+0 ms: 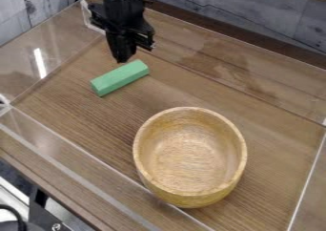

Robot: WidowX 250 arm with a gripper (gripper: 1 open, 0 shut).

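Note:
My black gripper (122,53) hangs near the top centre of the camera view, just above and behind a green block (120,77) that lies flat on the wooden table (76,130), angled diagonally. The fingertips are close together, with nothing visible between them; they look shut. They appear apart from the block.
A large empty tan bowl (190,155) sits at the lower right. The rest of the table is largely clear, with raised transparent surrounds along the back right and left edges.

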